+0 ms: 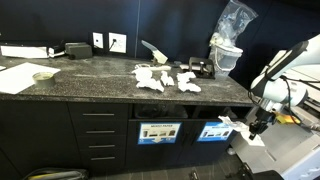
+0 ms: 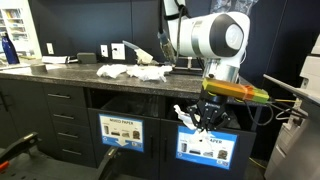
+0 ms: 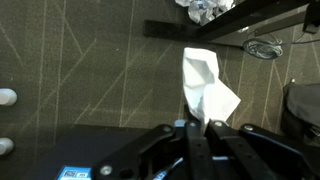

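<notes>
A thin white sheet (image 3: pixel 207 82), apparently paper or tissue, sticks out from between the fingertips of my gripper, which is shut on it. Exterior view 1 has the gripper (image 1: pixel 257 128) at the far right, below counter height, with the sheet (image 1: pixel 240 127) spreading to its left. From the other side, the gripper (image 2: pixel 213 112) shows in front of the cabinet, and the sheet (image 2: pixel 187 117) hangs near the top of the right blue-and-white sign (image 2: pixel 205 146).
Several crumpled white pieces (image 1: pixel 187 83) lie on the dark countertop (image 1: pixel 100 80). A second sign (image 1: pixel 158 132) marks the cabinet front to the left. A clear container (image 1: pixel 226 55) hangs at the back right. In the wrist view, crumpled white material (image 3: pixel 207 9) shows at the top.
</notes>
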